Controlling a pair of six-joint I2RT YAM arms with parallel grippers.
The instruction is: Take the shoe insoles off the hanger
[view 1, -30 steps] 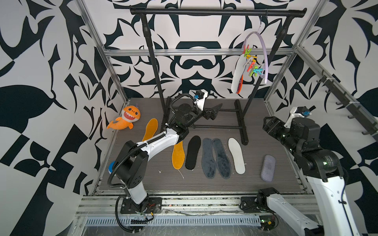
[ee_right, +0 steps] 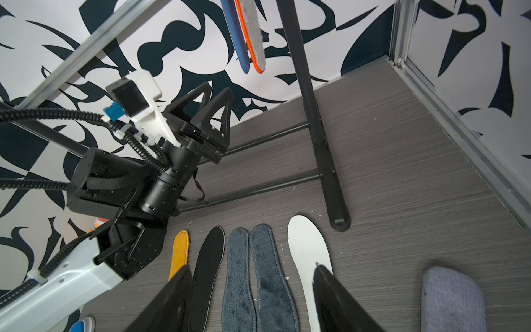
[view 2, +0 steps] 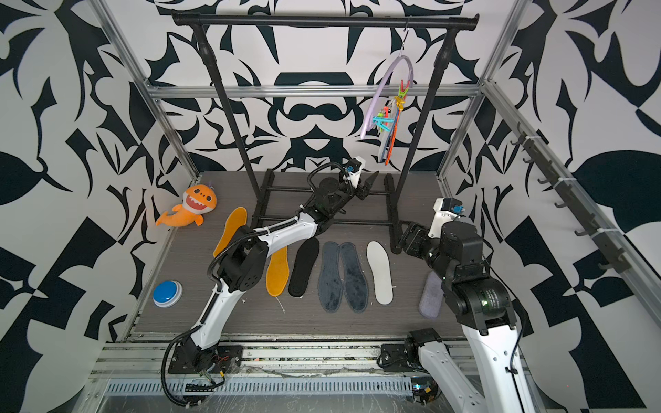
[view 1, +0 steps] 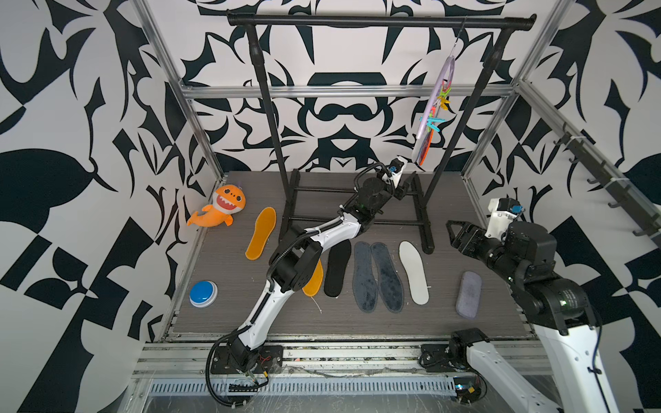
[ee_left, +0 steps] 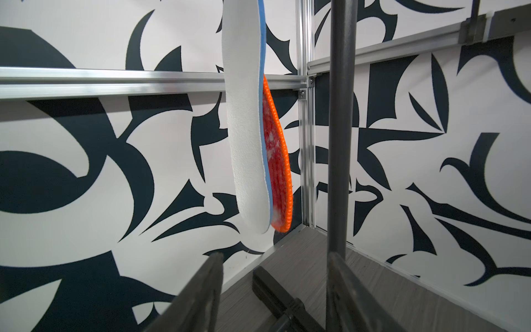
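Observation:
A hanger with a lilac loop and coloured clips hangs from the rack, holding a white blue-edged insole and a red-and-orange one. My left gripper is raised below and just in front of these hanging insoles, open, with nothing between its fingers in the left wrist view. My right gripper hovers at the right above the table, open and empty, facing the rack's base in its wrist view.
Several loose insoles, including a white one, lie across the front table. An orange shark toy and a blue button are at left, a grey pad at right. The rack's posts flank the hanger.
My left gripper has moved right and slightly up toward the hanging insoles. The hanger has turned. My right gripper has shifted slightly left and down.

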